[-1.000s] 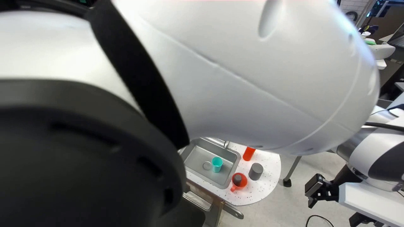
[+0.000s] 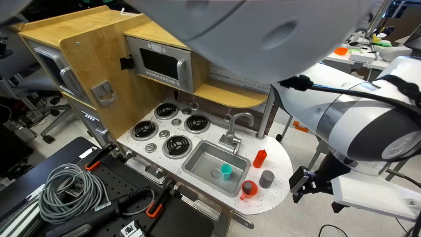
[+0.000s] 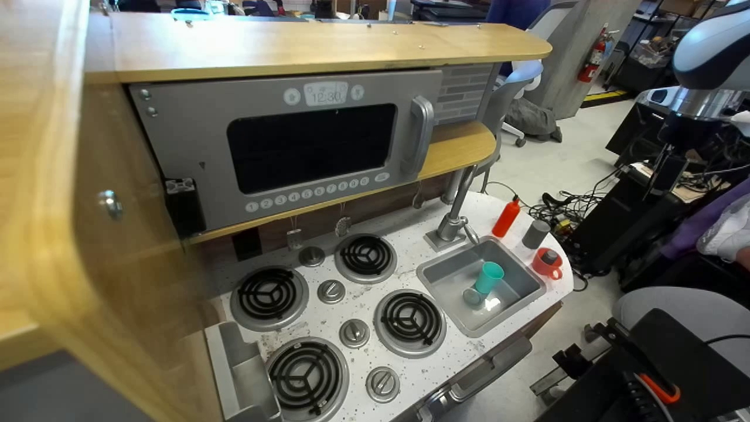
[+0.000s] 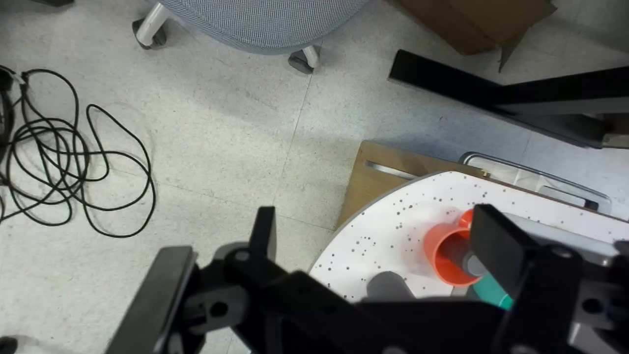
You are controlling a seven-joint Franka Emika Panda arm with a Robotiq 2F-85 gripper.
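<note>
My gripper is open, its two fingers wide apart with floor, counter and the orange-red mug showing between them. In exterior view 1 the gripper [image 2: 316, 195] hangs beyond the counter's rounded right end, apart from everything on it. An orange-red mug [image 2: 253, 192] stands on the counter beside the sink, with a small grey object [image 2: 247, 187] inside. Close to it are a grey cylinder [image 2: 266, 179] and a red bottle [image 2: 259, 158]. Inside the sink [image 2: 199, 166] sits a teal cup [image 2: 226, 172]. The wrist view shows the mug [image 4: 435, 248] near the right finger, which partly covers it.
Left of the sink are several black-coiled burners [image 2: 177, 145] and knobs. A curved faucet [image 2: 233, 124] rises behind the sink, below a wooden shelf [image 2: 233, 93] and a closed microwave [image 2: 160, 61]. A black cart [image 2: 185, 221] carries coiled cable. Floor with a tangle of black cable, a chair and a cardboard box on it surrounds the counter's end.
In exterior view 1 the arm has swung up, uncovering the stove, microwave and cart. The gripper has moved left, closer to the counter's end. The mug, cylinder and teal cup have stayed put.
</note>
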